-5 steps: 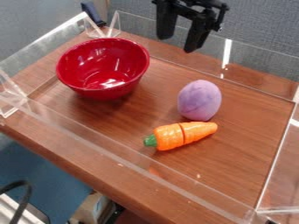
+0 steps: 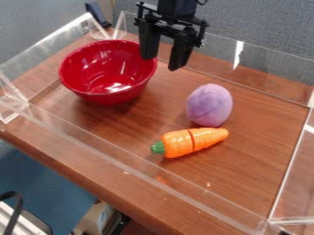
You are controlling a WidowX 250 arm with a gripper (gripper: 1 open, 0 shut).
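My black gripper [image 2: 163, 51] hangs at the top centre, its two fingers apart and empty, just right of and above the rim of a red bowl [image 2: 108, 81]. A purple egg-shaped toy [image 2: 208, 105] rests on the wooden surface right of the bowl, below the gripper. An orange toy carrot [image 2: 196, 140] with a green top lies in front of the egg.
Clear walls [image 2: 291, 179] enclose the wooden tabletop [image 2: 123, 156]. Bare wood shows in front of the bowl and to the right of the carrot. Some items sit off the table at lower left.
The gripper has moved left and lower, toward the bowl. The bowl, egg and carrot are unmoved.
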